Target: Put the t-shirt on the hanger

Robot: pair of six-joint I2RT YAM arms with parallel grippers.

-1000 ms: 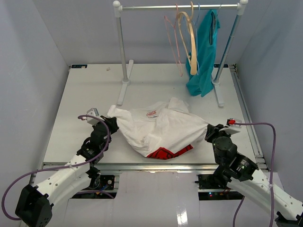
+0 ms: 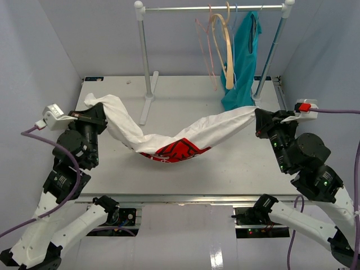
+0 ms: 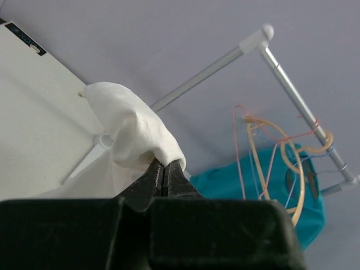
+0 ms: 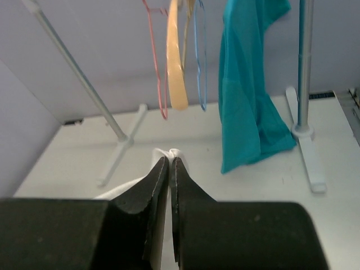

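A white t-shirt with a red print (image 2: 176,147) hangs stretched between my two grippers above the table (image 2: 185,180). My left gripper (image 2: 97,115) is shut on one bunched end at upper left; in the left wrist view the cloth (image 3: 135,118) rises from its fingers. My right gripper (image 2: 257,118) is shut on the other end, with a small bit of cloth (image 4: 160,154) showing at its fingertips. Behind, a wooden hanger (image 2: 229,79) hangs on the rail beside pink and blue hangers.
A teal garment (image 2: 242,62) hangs at the right of the rack. The rack's rail (image 2: 180,8) spans the back, its white feet (image 2: 148,107) resting on the table. The table's middle is bare under the lifted shirt.
Both grippers have risen and moved apart slightly, the left leftward and up, the right far up. The shirt has gone from lying spread on the table to hanging stretched between them.
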